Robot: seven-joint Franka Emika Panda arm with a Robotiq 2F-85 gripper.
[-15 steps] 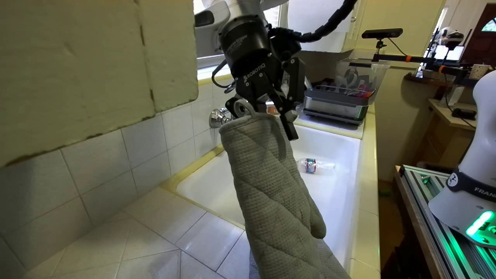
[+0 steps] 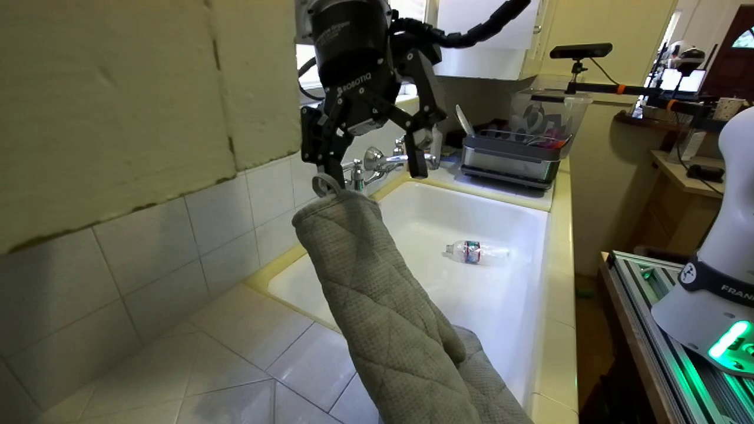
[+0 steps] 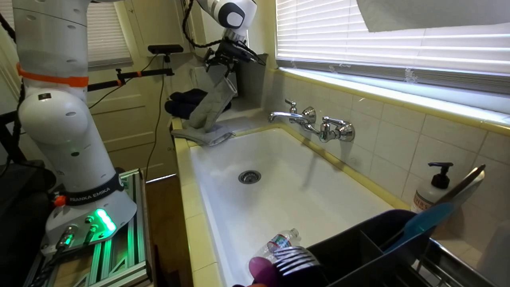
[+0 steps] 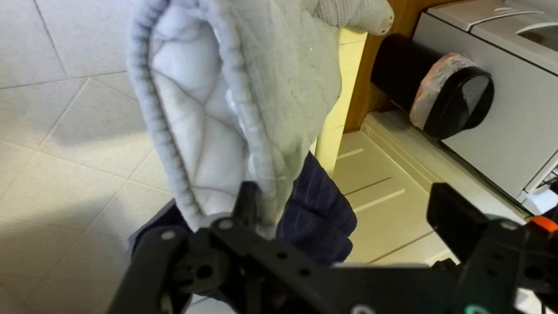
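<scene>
A grey quilted oven mitt stands upright and leaning by the sink, its cuff raised and its lower end on the counter edge. In exterior view 2 the mitt is at the sink's far end, with more grey cloth below it. My gripper is open above the cuff, fingers wide apart. One finger touches or nearly touches the cuff by its hanging loop; the other is clear of it. From the wrist, the cuff opening lies beside the left finger, and nothing is clasped between the fingers.
Dark blue cloth lies under the mitt. The white sink holds a clear plastic bottle. A faucet juts from the tiled wall; a dish rack stands at the sink's other end.
My gripper has shifted left and slightly up in exterior view 1, and its fingers now look wider apart. The mitt's cuff has swung left too, leaning further over.
</scene>
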